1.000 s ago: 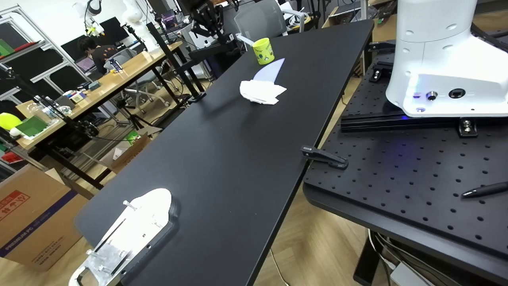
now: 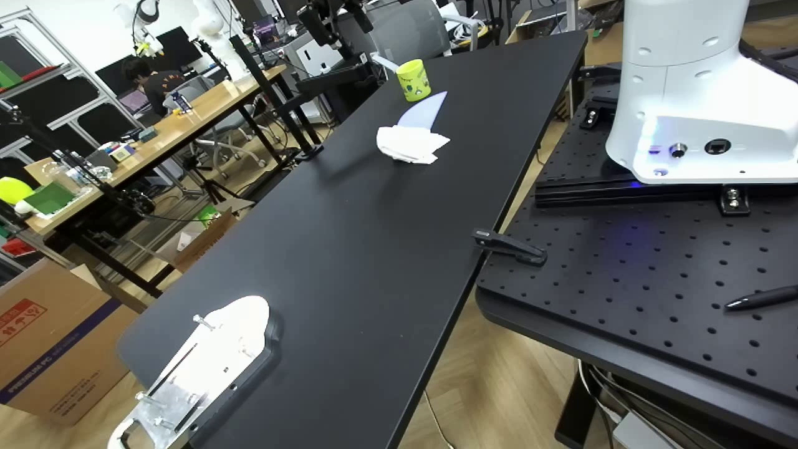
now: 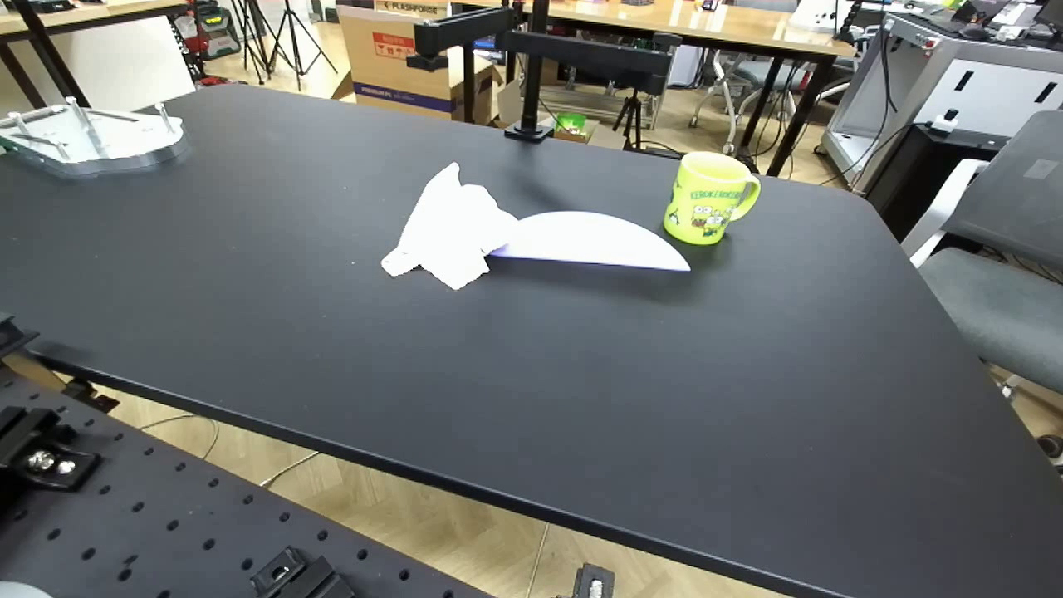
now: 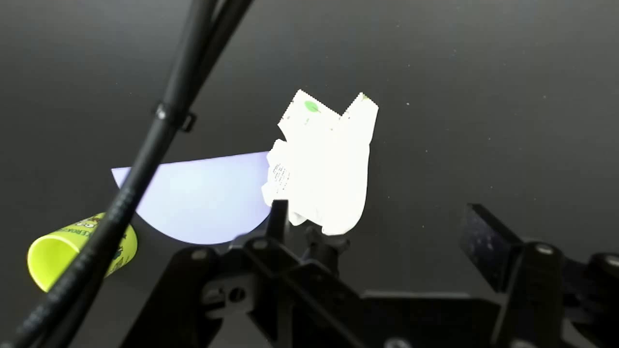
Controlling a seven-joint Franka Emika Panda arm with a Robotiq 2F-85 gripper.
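Note:
A crumpled white wrapper (image 4: 328,168) with a printed green leaf lies on the black table. It overlaps one end of a pale lilac half-moon sheet (image 4: 200,197). Beyond the sheet's far end stands a yellow-green cartoon mug (image 3: 709,199), upright, its handle to the right in exterior view 2. My gripper is part open in the wrist view, its fingers (image 4: 484,243) apart with the wrapper's lower part and bare table showing between them. The left finger appears close to the wrapper's lower edge in that view, but exterior view 1 has the gripper high above the table.
A white board with upright pegs (image 2: 213,359) rests at the table's other end. A black post and arm (image 3: 533,70) rise from the far edge. Black cables (image 4: 168,124) cross the wrist view over the sheet and mug. The middle of the table (image 2: 336,247) is clear.
In exterior view 1 my gripper has shifted up slightly, and its fingers look farther apart. The wrapper, sheet, mug and white board have not moved.

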